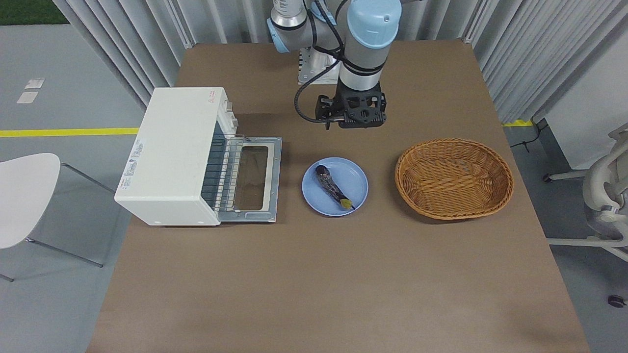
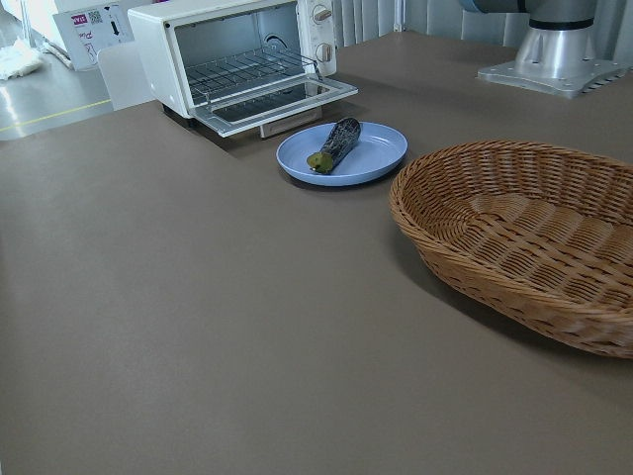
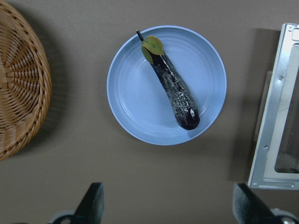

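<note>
A dark eggplant (image 3: 170,86) with a green cap lies on a blue plate (image 3: 126,102) between the white toaster oven (image 1: 162,153) and the wicker basket (image 1: 453,176). The oven door (image 3: 271,140) is folded down open over the table, beside the plate. My gripper is high above the table behind the plate; in the wrist view its fingers are wide apart at the lower edge, open with nothing between them. In the camera left view the gripper is out of sight.
The brown table (image 1: 353,282) is clear in front of the oven, plate and basket. The arm's base stands at the back edge by the curtain. Chairs stand off both sides of the table.
</note>
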